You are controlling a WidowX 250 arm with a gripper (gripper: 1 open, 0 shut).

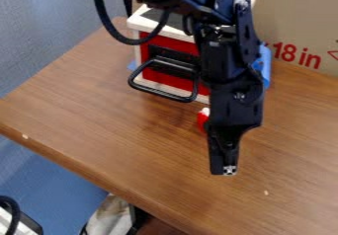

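My dark gripper [224,158] hangs low over the wooden table [93,130], pointing down, with a checkered marker near its tip; whether its fingers are open or shut cannot be made out. Just behind it, to the left, a small red object [204,118] is partly hidden by my arm. Further back stands a red and white box-like fixture [145,22] with a black handle and a black front section, largely covered by my arm and cables.
A blue object [264,63] sits behind my arm at the right, before a cardboard panel [302,22] with red print. The table's left and front-left edge drops to a blue surface. The table is clear to left and right.
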